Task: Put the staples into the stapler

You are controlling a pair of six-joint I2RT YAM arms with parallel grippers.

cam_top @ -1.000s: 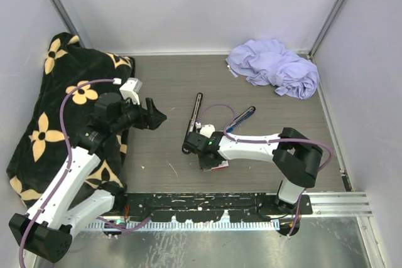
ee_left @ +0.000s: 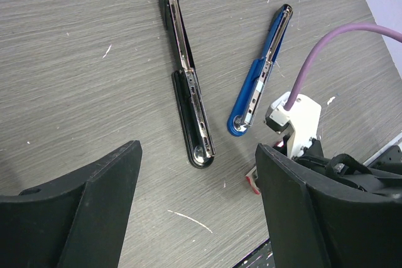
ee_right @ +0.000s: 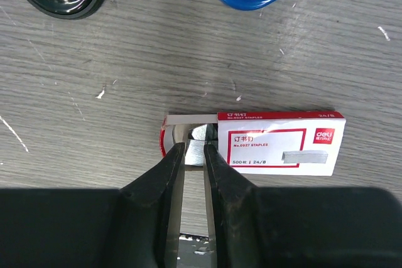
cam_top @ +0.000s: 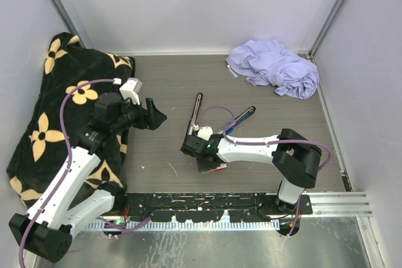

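A red and white staples box (ee_right: 270,149) lies on the table, its left end open with silver staples showing. My right gripper has its fingertips in that opening, closed on the staples. Two staplers lie opened out lengthwise beyond the box: a black one (ee_left: 185,92) (cam_top: 195,110) and a blue one (ee_left: 251,86) (cam_top: 245,115). My left gripper (cam_top: 153,115) hangs open and empty left of the staplers; in the left wrist view its dark fingers frame bare table. The right arm mostly hides the box in the top view.
A lavender cloth (cam_top: 276,70) is heaped at the back right. A dark flowered blanket (cam_top: 47,136) covers the left side. The table (cam_top: 163,80) is clear at the back middle. A dark rail (cam_top: 182,202) runs along the front edge.
My right gripper has shifted slightly left and toward the front edge in the top view. The left arm and the staplers have not moved.
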